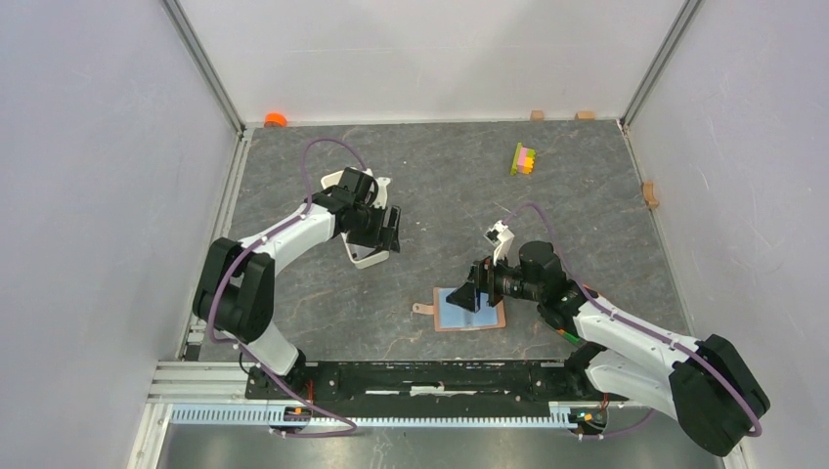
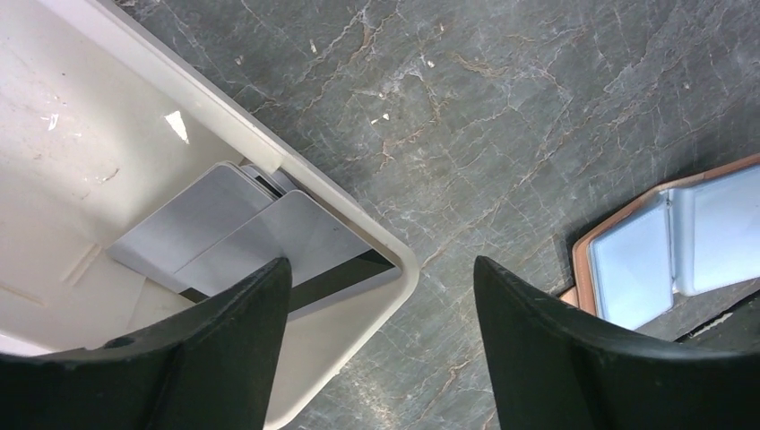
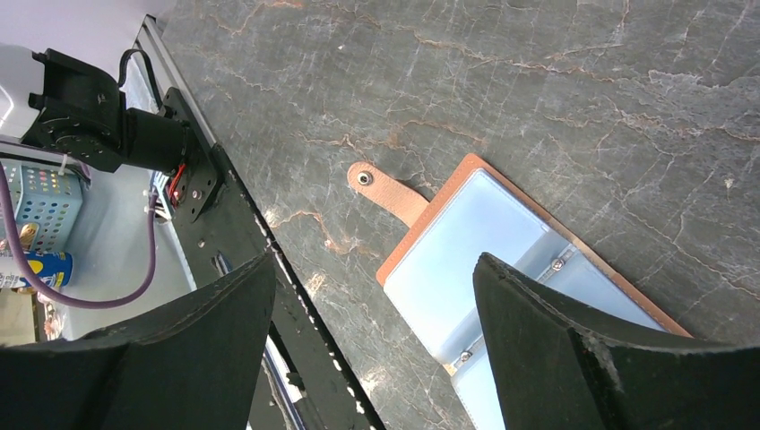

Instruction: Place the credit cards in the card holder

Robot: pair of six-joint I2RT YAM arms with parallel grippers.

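Silver-grey cards (image 2: 278,235) lie overlapping in one end of a white tray (image 1: 371,261). Over that end hovers my left gripper (image 1: 386,232), its fingers (image 2: 235,336) apart and empty; in the left wrist view one finger overlaps the tray's end and the other is over bare table. The card holder (image 3: 484,228) is spread open on the table, brown outside with pale blue sleeves and a snap strap (image 3: 387,192). My right gripper (image 1: 471,293) is open above it, nothing between its fingers.
A small colourful toy (image 1: 523,159) sits far off at the back right. Something green and red is partly hidden under the right arm. Bare table separates the tray from the card holder.
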